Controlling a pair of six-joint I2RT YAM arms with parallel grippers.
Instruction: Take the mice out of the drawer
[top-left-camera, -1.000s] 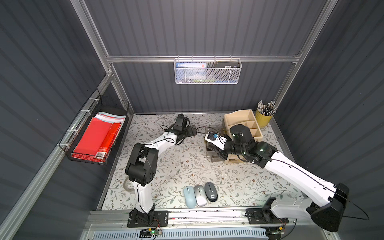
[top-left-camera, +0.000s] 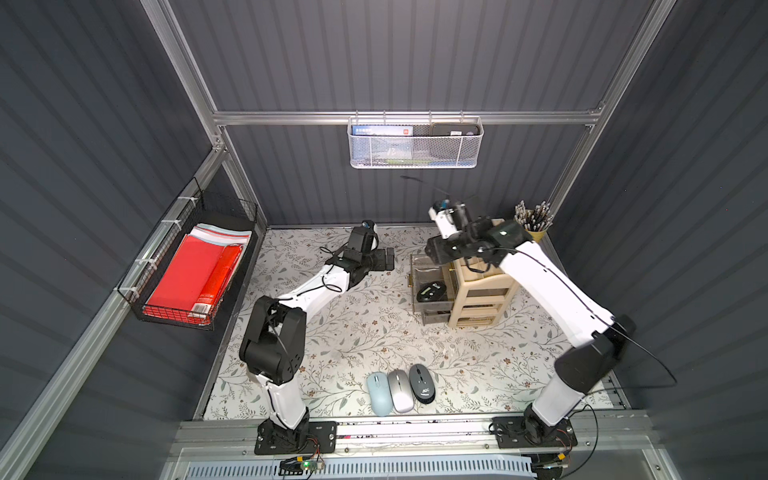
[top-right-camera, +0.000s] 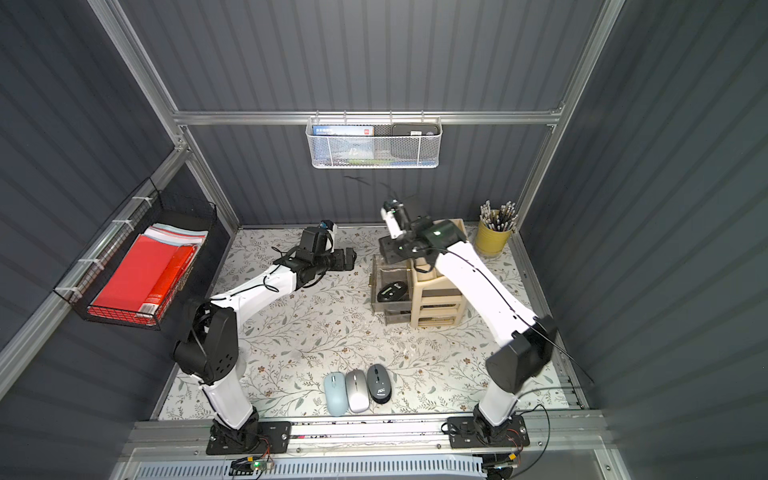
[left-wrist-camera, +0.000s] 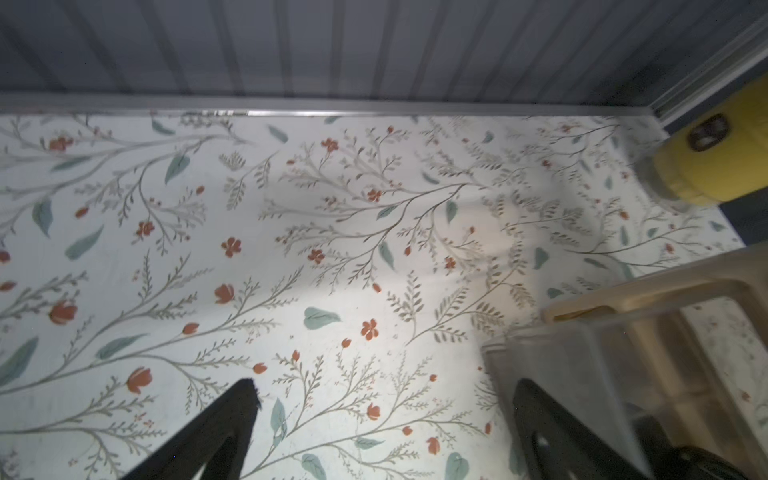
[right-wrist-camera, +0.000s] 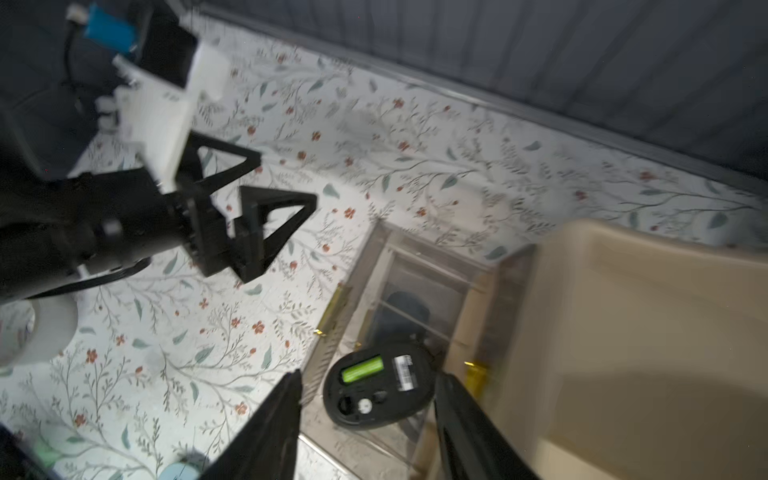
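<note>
A black mouse (right-wrist-camera: 376, 384) lies in the open clear drawer (top-left-camera: 436, 316) at the left side of the beige desk organiser (top-left-camera: 488, 300), with another dark shape (right-wrist-camera: 400, 312) behind it. A light blue mouse (top-left-camera: 379, 392), a silver one (top-left-camera: 401, 390) and a dark grey one (top-left-camera: 422, 384) lie in a row at the table's front. My right gripper hangs over the drawer, fingers apart around the mouse's place in view, nothing visibly held. My left gripper (top-left-camera: 379, 259) stands open just left of the drawer, with nothing between its fingers.
A yellow pen pot (top-right-camera: 493, 240) stands at the back right. A wire basket of red folders (top-left-camera: 172, 284) hangs on the left wall, a mesh basket (top-left-camera: 414, 152) on the back wall. The middle left of the table (top-right-camera: 296, 344) is mostly clear.
My right arm has risen and swung back, up over the drawer and organiser, uncovering the black mouse. My left arm has shifted slightly.
</note>
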